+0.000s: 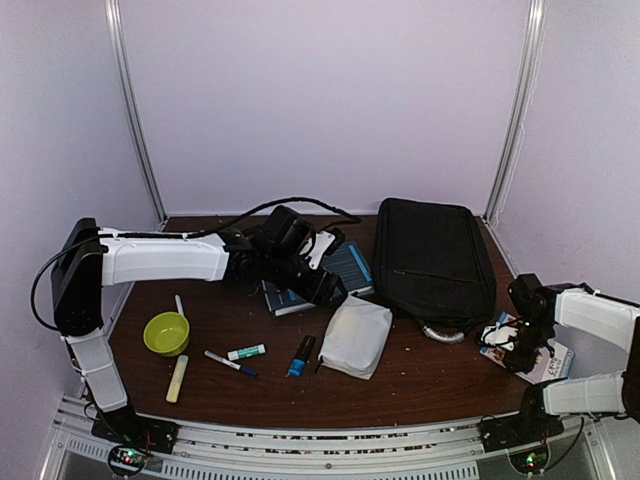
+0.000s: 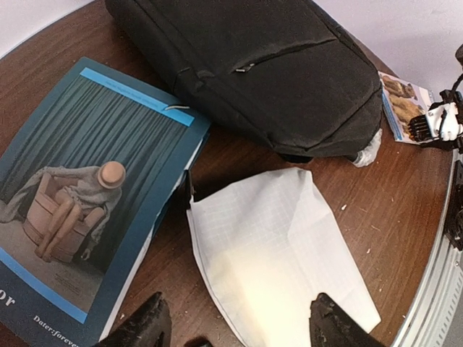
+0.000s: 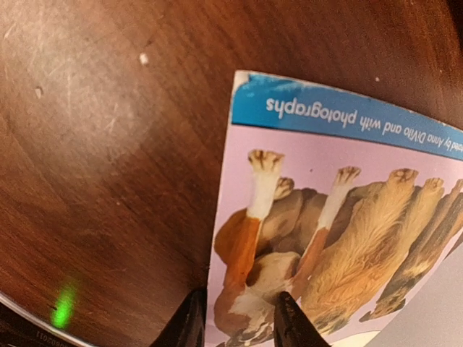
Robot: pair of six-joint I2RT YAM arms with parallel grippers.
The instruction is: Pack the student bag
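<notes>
The black bag (image 1: 435,260) lies at the back right. A teal book (image 2: 108,195) lies left of it, beside a white pouch (image 1: 355,335). My left gripper hangs part open above the book and pouch, nothing visibly between its fingers. At the front right, my right gripper is down at the corner of a pink-and-blue photo book (image 3: 340,238), fingertips part open on or just over its cover; whether they touch it I cannot tell.
A green bowl (image 1: 166,340), glue stick (image 1: 246,352), marker (image 1: 225,361), blue-and-black item (image 1: 300,355) and yellow stick (image 1: 176,380) lie at front left. The side walls border the table.
</notes>
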